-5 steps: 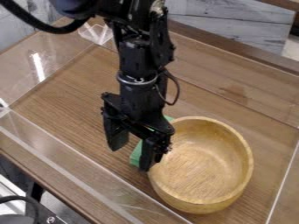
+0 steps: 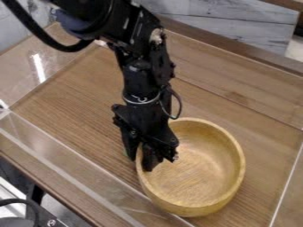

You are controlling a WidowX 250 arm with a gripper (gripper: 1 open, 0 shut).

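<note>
My black gripper (image 2: 147, 145) is low at the left rim of a light wooden bowl (image 2: 204, 174), its fingers close together around that edge. Whether they grip anything is hidden by the dark gripper body. The green object is no longer visible in this view.
The wooden table (image 2: 71, 106) has clear space to the left and behind the bowl. A clear strip runs along its front left edge, with a dark cable below at the lower left. A pale wood-plank wall stands at the back.
My gripper has moved slightly and its fingers look closer together. The bowl shifted left. The green object seen a second ago beside the bowl is no longer visible.
</note>
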